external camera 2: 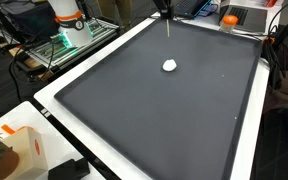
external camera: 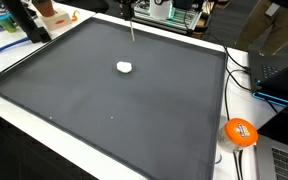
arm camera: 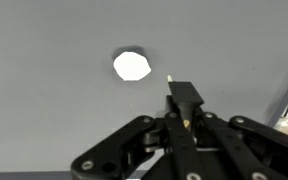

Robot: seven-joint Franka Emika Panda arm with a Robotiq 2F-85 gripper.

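Observation:
A small white, roundish piece (external camera: 124, 67) lies alone on the dark grey board (external camera: 114, 110), towards its far side in exterior view 1. In the wrist view the same white piece (arm camera: 132, 66) is left of the fingertips and apart from them. My gripper is shut on a thin, pale stick (arm camera: 170, 78), whose tip peeks out beyond the fingers. From outside, the stick (external camera 2: 168, 29) points down over the board near its edge, a short way off the white piece (external camera 2: 169, 65). Whether its tip touches the board I cannot tell.
An orange-topped container (external camera: 238, 133) stands on the white table to the right of the board, near a laptop (external camera: 282, 160). A terracotta pot (external camera: 53, 17) and cables are at the far left. Most of the board is bare.

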